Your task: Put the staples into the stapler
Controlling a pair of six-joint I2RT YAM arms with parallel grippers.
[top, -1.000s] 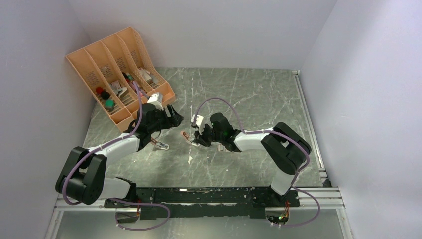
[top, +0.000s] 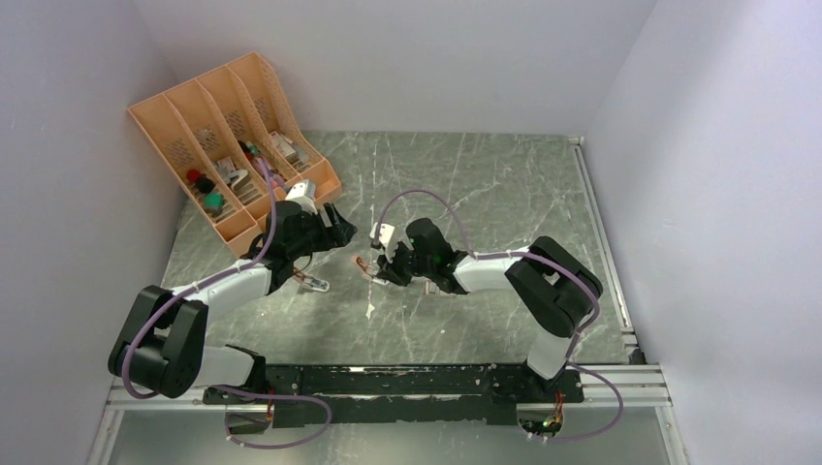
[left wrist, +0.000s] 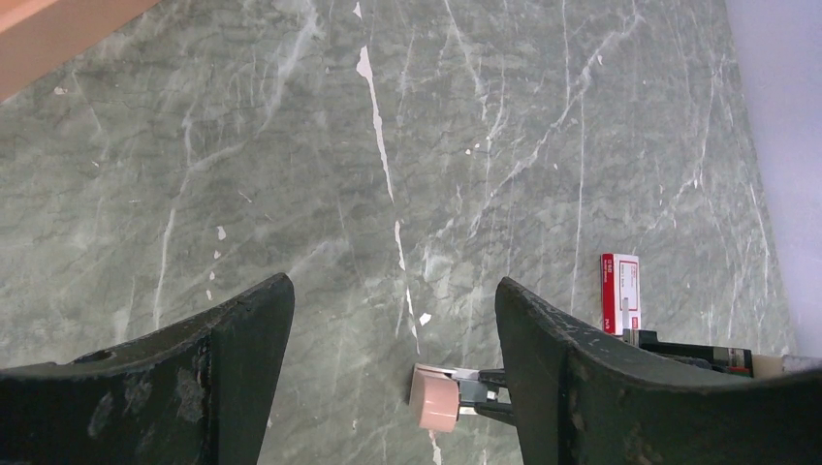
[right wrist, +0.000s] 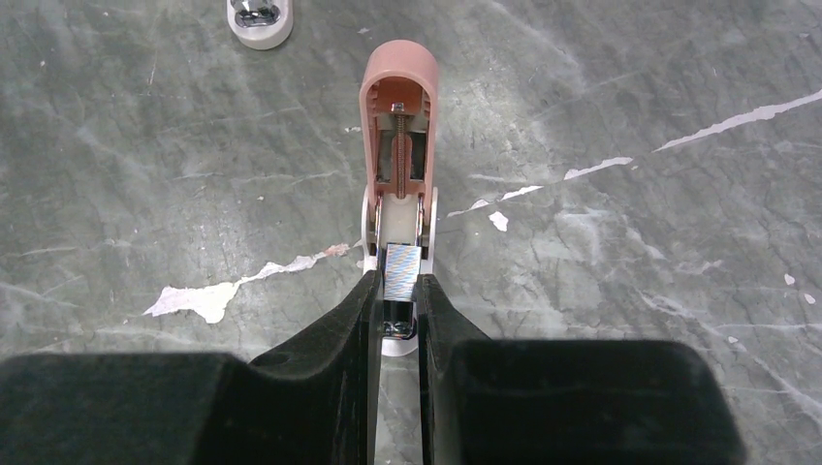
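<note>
An opened pink-and-white stapler (right wrist: 399,116) lies on the table with its lid swung back, its channel pointing toward my right gripper. That gripper is shut on a short silvery strip of staples (right wrist: 402,271), which is over the stapler's channel; whether it rests on the bottom cannot be told. In the left wrist view the stapler's pink end (left wrist: 436,402) shows beside the dark fingers. My left gripper stands open above the table, up and to the left of the stapler, with nothing between its fingers.
A second stapler (top: 312,282) lies on the left near the left arm. A red-and-white box (left wrist: 620,291) lies beyond the right gripper. The orange compartment rack (top: 236,225) with several items stands at the back left. The table's right side is clear.
My right gripper has shifted very slightly at the stapler. The left arm and the stapler look unmoved.
</note>
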